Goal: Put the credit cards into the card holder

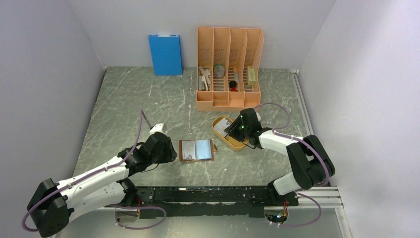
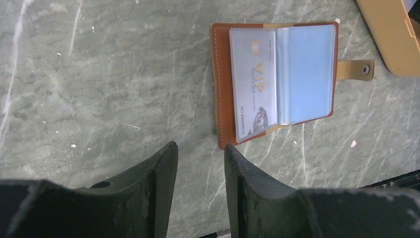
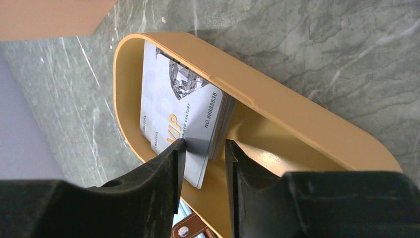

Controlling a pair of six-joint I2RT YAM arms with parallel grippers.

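The brown card holder [image 2: 222, 94] lies spread out on the table, a white VIP card [image 2: 250, 94] in its left-hand sleeve; the right-hand sleeve [image 2: 308, 74] looks pale blue. My left gripper is partly open and empty, just left of the holder. In the tan tray, a stack of white cards [image 3: 190, 111] leans at one end, its top card tilted. My right gripper reaches into this tray with parted fingers. One finger [image 3: 179, 148] overlaps the top card's lower part; whether they touch I cannot tell. Nothing shows gripped between the fingers.
The tan tray [image 1: 218, 133] stands right of the holder. Behind it is a peach organizer [image 1: 204, 105] with several small items, and a blue box [image 1: 166, 54] stands at the back left. Table space at the left is clear.
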